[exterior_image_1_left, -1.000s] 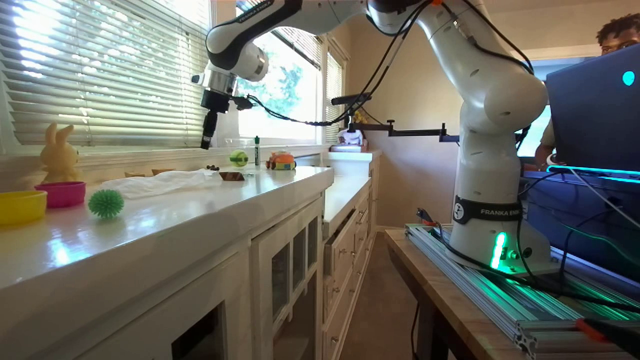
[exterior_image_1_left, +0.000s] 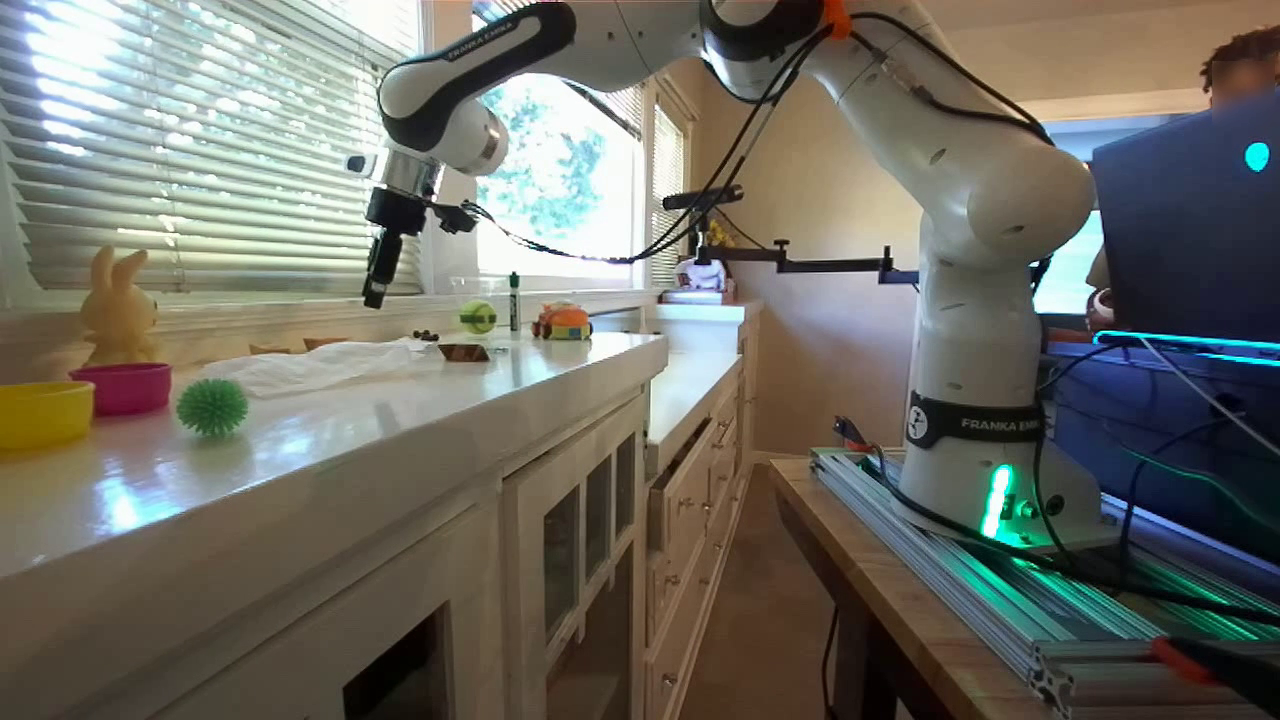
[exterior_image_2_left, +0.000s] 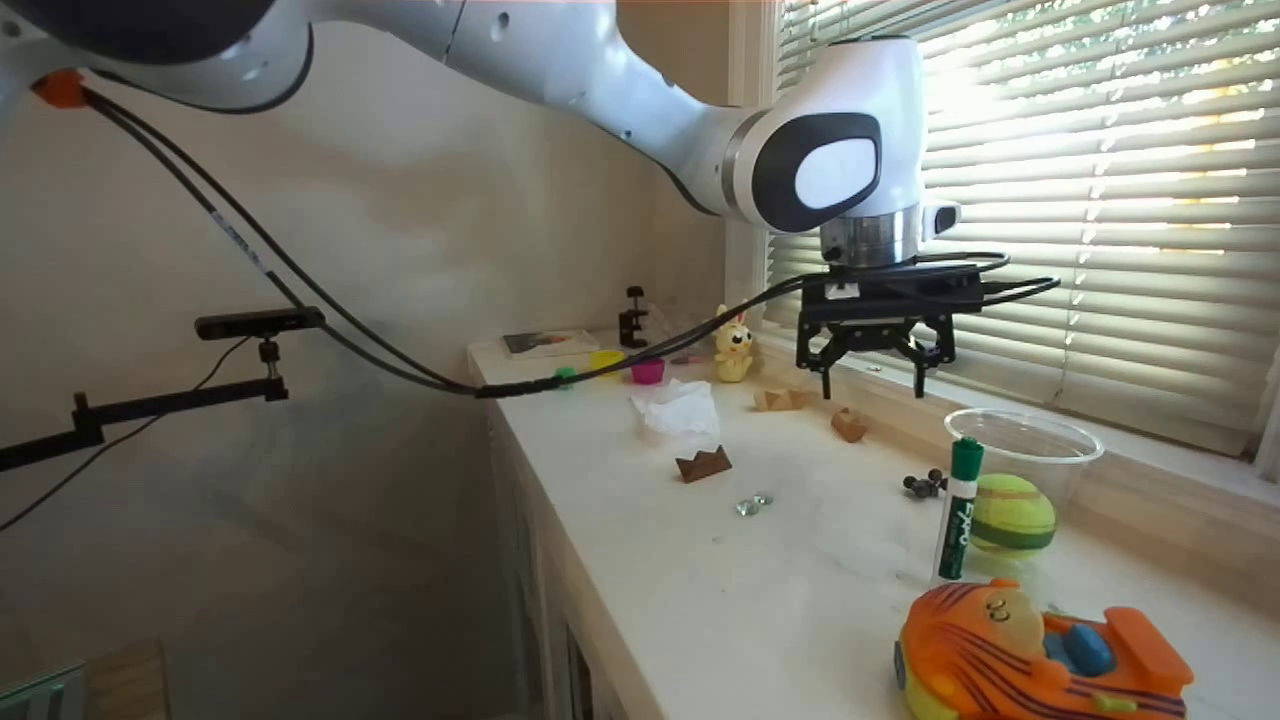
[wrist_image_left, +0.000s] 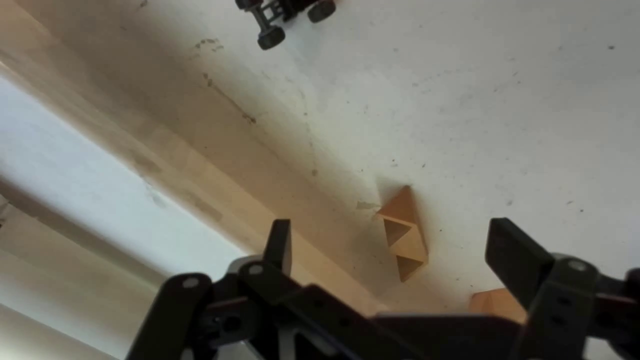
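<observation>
My gripper is open above the white counter, its two black fingers spread wide with nothing held. Between and below them in the wrist view lies a small brown folded piece (wrist_image_left: 409, 240) with triangular openings, close to the window ledge. Part of another brown piece (wrist_image_left: 496, 303) shows by the right finger. In exterior view 2 the gripper (exterior_image_2_left: 873, 382) hangs clear of the counter, with brown pieces (exterior_image_2_left: 849, 424) under it and to its left. A third, crown-shaped brown piece (exterior_image_2_left: 703, 464) lies nearer the counter's front.
A clear cup (exterior_image_2_left: 1023, 434) with a tennis ball (exterior_image_2_left: 1014, 514), a green marker (exterior_image_2_left: 960, 510) and an orange toy car (exterior_image_2_left: 996, 654) stand at the near end. White cloth (exterior_image_2_left: 679, 409), bunny figure (exterior_image_2_left: 733, 350) and bowls (exterior_image_1_left: 120, 389) lie farther along. The window ledge bounds the back.
In exterior view 1 the arm and gripper have moved left and slightly lower, toward the bunny's end. The objects on the counter have not moved.
</observation>
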